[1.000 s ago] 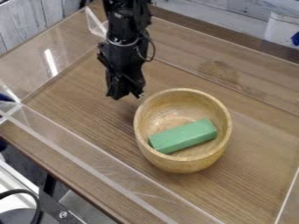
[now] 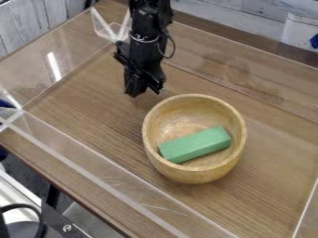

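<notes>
My black gripper [image 2: 139, 84] hangs over the wooden tabletop at the upper middle of the camera view, its tips low near the wood, up and to the left of a wooden bowl [image 2: 169, 163]. It looks shut, with nothing visible between its fingers, though it is small and dark. A green block [image 2: 195, 143] lies inside the bowl.
The wooden table [image 2: 74, 130] is largely bare to the left and right. Clear plastic pieces sit at its left edge, and a black cable [image 2: 25, 214] is at the lower left.
My gripper has moved back, away from the camera and slightly right, and it is still close to the bowl. The bowl and green block look unchanged.
</notes>
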